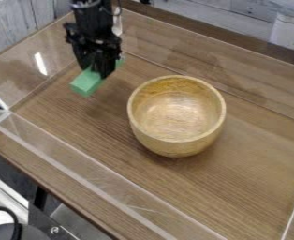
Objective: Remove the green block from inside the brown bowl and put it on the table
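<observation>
The green block (86,82) is held at the end of my dark gripper (87,71), left of the bowl and toward the back of the table. My gripper is shut on it, though the fingers are small and dark here. Whether the block touches the wood or hangs just over it, I cannot tell. The brown bowl (137,117) stands to the right of centre, and its inside looks empty. A clear gap of table separates block and bowl.
Bare wooden table (75,141) surrounds the bowl, with wide free room at the left and front. Clear plastic (2,114) lies along the left edge. Black cables (6,214) hang at the lower left, and a blue-and-white object (287,33) sits at the upper right.
</observation>
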